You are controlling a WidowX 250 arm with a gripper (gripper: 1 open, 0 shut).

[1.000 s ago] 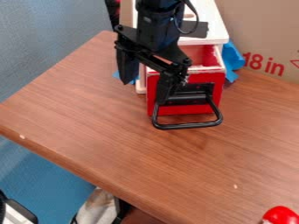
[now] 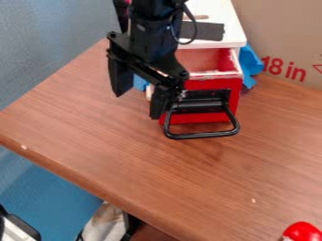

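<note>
The black robot gripper [image 2: 141, 87] hangs at the top centre, just left of a small white-and-red drawer unit. The unit has a white top [image 2: 217, 13], a red open-topped drawer [image 2: 217, 61] and a red front with a black loop handle [image 2: 199, 134]. The gripper's lower parts are near the drawer's left front corner and partly hide it; whether its fingers are open or shut is hard to make out.
Blue pieces [image 2: 249, 62] sit right of the unit, with a cardboard box [image 2: 292, 33] behind. A red round object [image 2: 302, 232] lies at the bottom right. The wooden table [image 2: 126, 160] is clear in front and to the left.
The arm and gripper have shifted left, uncovering more of the drawer's interior. The drawer unit looks unmoved.
</note>
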